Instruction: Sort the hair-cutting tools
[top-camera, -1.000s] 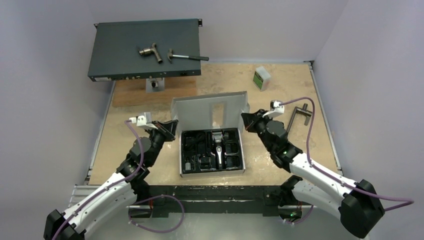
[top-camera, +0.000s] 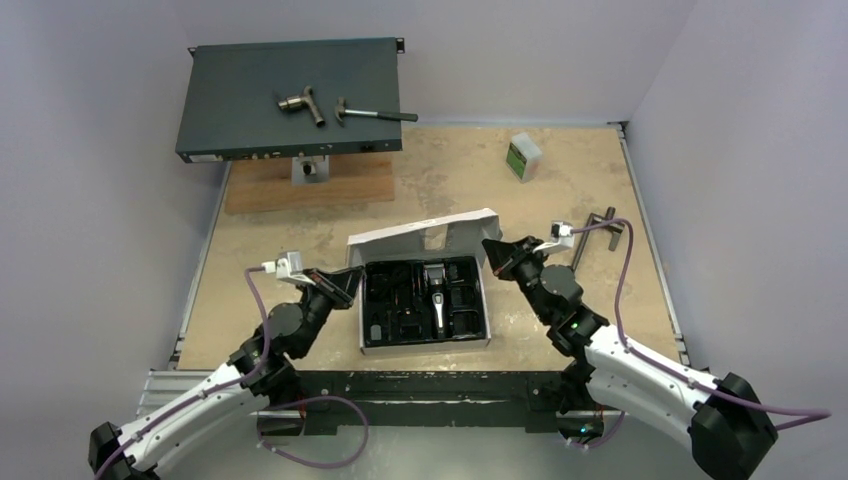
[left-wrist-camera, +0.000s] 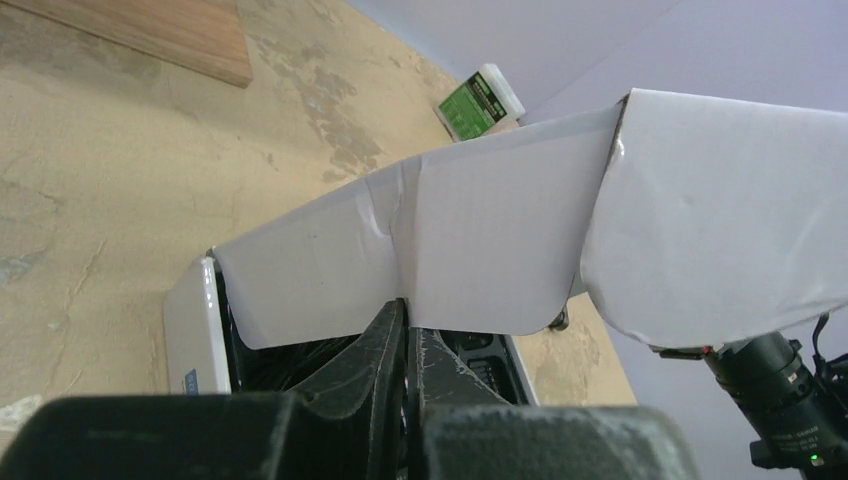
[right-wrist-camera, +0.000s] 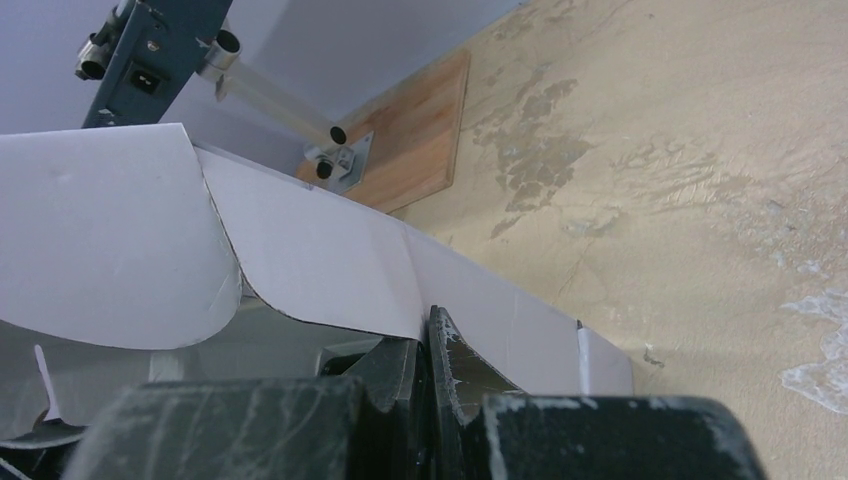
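Note:
In the top view a white cardboard box stands open on the table, its lid raised at the back. The black insert holds a silver-and-black hair clipper and several dark attachments. My left gripper is at the box's left rear corner, my right gripper by the lid's right side. Both are shut. In the left wrist view the fingertips meet the lower edge of a white side flap. The right wrist view likewise has fingertips against a flap; whether any cardboard is pinched does not show.
Behind the box on the left is a dark equipment case above a wooden board, with a hammer on top. A green-and-white box stands at the back right, and metal tools lie behind the right arm.
The lid has swung forward from leaning back toward upright. Both grippers have come toward the front along with it, the left one also slightly rightward. The box's base has stayed put.

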